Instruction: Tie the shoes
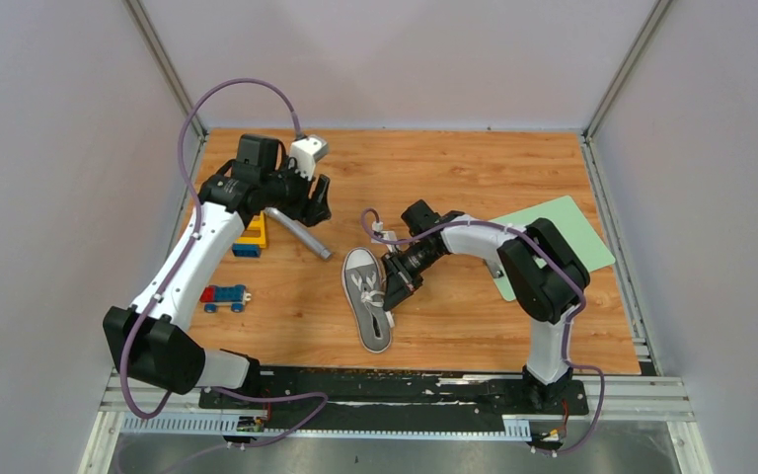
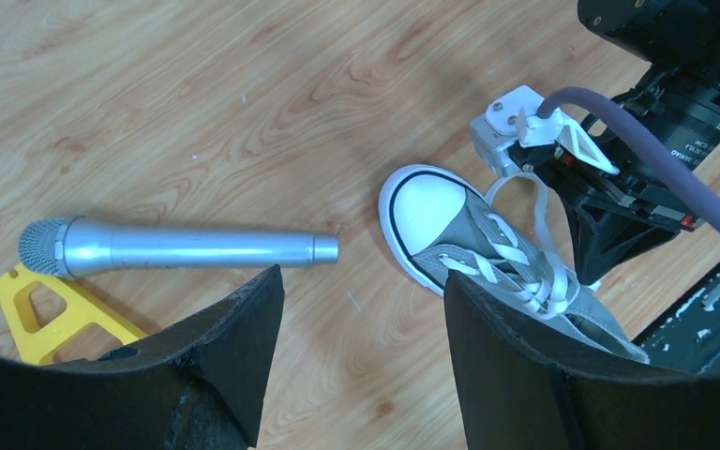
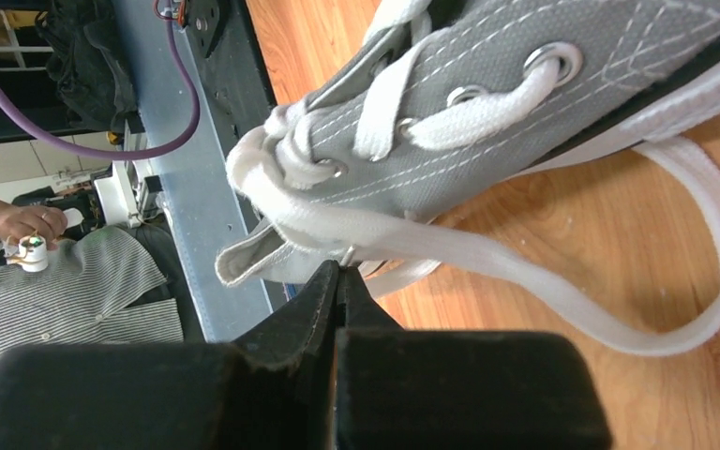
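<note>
A grey canvas sneaker (image 1: 363,296) with white toe cap lies lengthwise near the table's front middle, white laces (image 2: 548,281) bunched over its upper. My right gripper (image 1: 391,296) is down at the shoe's right side, shut, its tips against a lace that runs across them; whether any lace is between them is unclear. In the right wrist view a long loop of lace spreads onto the wood. My left gripper (image 1: 318,202) hangs open above the table, left of and behind the shoe, nothing between its fingers.
A silver microphone (image 2: 178,248), yellow plastic piece (image 2: 89,314) and toy car (image 1: 225,296) lie at the left. A green board (image 1: 563,227) lies at the right, partly under the right arm. The back middle of the table is clear.
</note>
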